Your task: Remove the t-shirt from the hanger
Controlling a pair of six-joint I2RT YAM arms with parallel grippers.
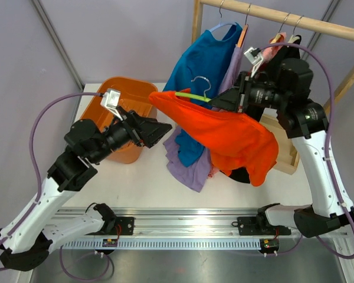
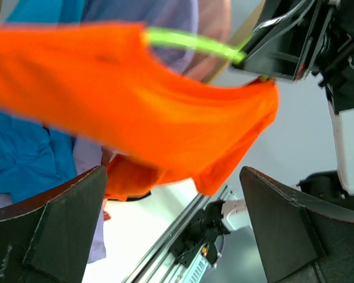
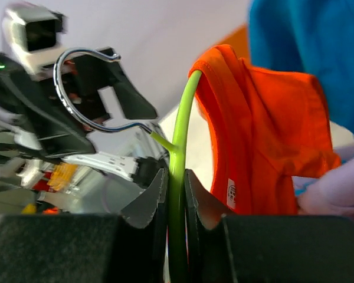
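An orange t-shirt [image 1: 218, 135] drapes over a green hanger [image 1: 190, 96] with a metal hook, held by my right gripper [image 1: 236, 97]; in the right wrist view the hanger [image 3: 177, 141] runs between that gripper's fingers, the shirt [image 3: 253, 130] hanging from its far end. My left gripper [image 1: 156, 132] stands open just left of the shirt's pointed end. In the left wrist view the shirt [image 2: 141, 100] passes above the open fingers, with nothing between them.
An orange bin [image 1: 124, 153] sits on the white table at back left. Other garments hang from the wooden rack [image 1: 318, 26] behind the shirt, with a wooden box [image 1: 286, 156] at right.
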